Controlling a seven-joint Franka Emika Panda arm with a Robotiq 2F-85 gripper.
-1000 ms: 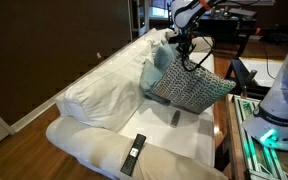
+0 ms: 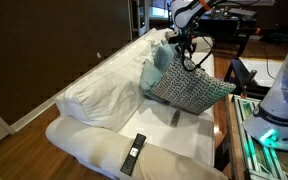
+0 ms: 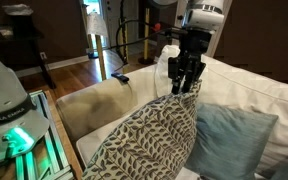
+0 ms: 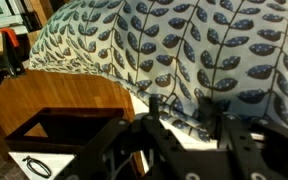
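Observation:
A cream pillow with a dark leaf pattern (image 2: 189, 87) leans on the couch seat, its upper edge rising toward my gripper (image 2: 187, 60). In the other exterior view the gripper (image 3: 183, 88) points down at the raised top of the pillow (image 3: 149, 135). In the wrist view the two fingertips of my gripper stand apart, with the pillow's (image 4: 169, 50) edge right at them. Whether the pads press on the cloth cannot be told. A plain blue-grey pillow (image 3: 229, 140) rests against the couch back beside the patterned one.
The white couch (image 2: 109, 90) has a dark remote (image 2: 132, 155) on its near armrest and a small dark object (image 2: 175, 118) on its seat. A wooden table edge (image 2: 246, 150) runs along the right. Open seat room lies left of the patterned pillow.

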